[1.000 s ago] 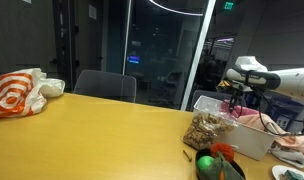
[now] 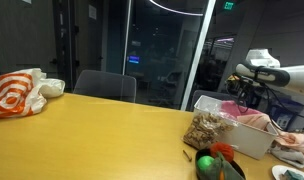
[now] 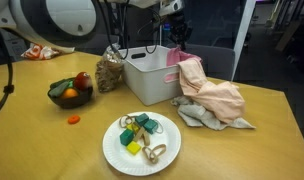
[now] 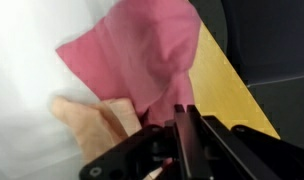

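Note:
A pink cloth point(image 3: 188, 68) drapes over the right rim of the white box point(image 3: 147, 85) in exterior view 2. My gripper point(image 3: 179, 44) is just above it, at the box's right side. In the wrist view the pink cloth point(image 4: 157, 50) runs down to the fingertips of the gripper, which is shut on it; the exact pinch is partly hidden by the dark fingers. A peach cloth point(image 3: 218, 96) hangs from the box onto the table beside a grey cloth point(image 3: 204, 115).
A white plate point(image 3: 112, 155) with small items, a dark bowl of fruit point(image 3: 72, 95) and a brown bag point(image 3: 109, 70) stand near the box. An orange-and-white bag point(image 2: 22, 93) lies far left. Mid-table point(image 2: 112, 125) is clear.
The arm has shifted a little to the right and slightly up in exterior view 1. The box and the objects on the table look unmoved.

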